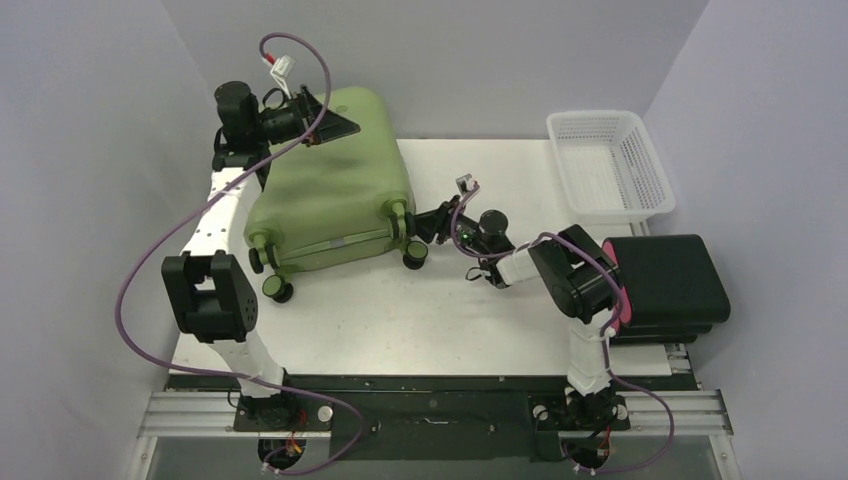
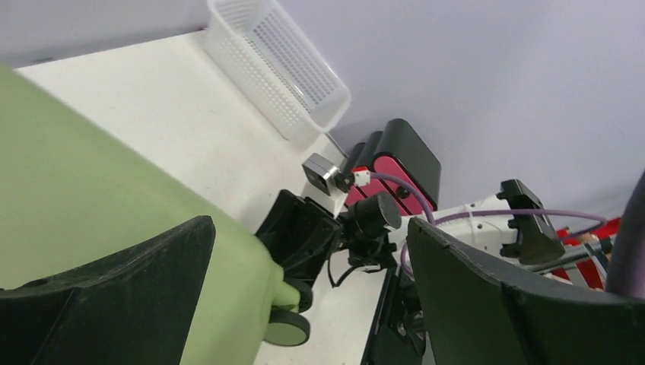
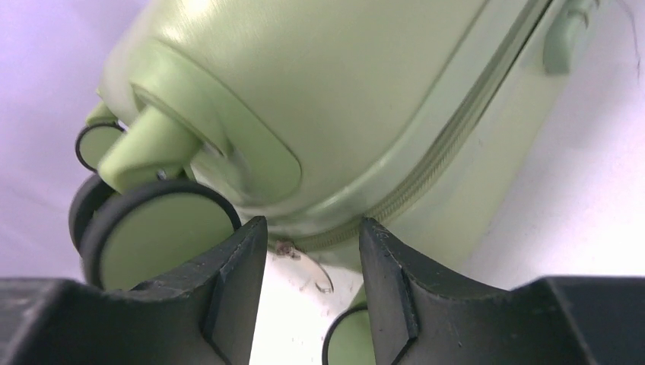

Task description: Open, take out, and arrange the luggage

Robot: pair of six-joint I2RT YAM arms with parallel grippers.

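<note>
A green suitcase [image 1: 325, 180] lies flat at the left of the white table, wheels toward the front; in the right wrist view its zipper [image 3: 433, 160] and a small pull tab [image 3: 308, 266] show. My left gripper [image 1: 325, 128] is above the suitcase's back part, fingers apart with nothing between them; in the left wrist view the green shell fills the lower left below it. My right gripper [image 1: 425, 228] is open beside the suitcase's right front wheel [image 3: 160, 236], its fingertips facing the zipper and tab.
A white basket [image 1: 605, 165] stands at the back right. A dark case with pink sides [image 1: 668, 285] lies at the front right. The table's front middle is clear.
</note>
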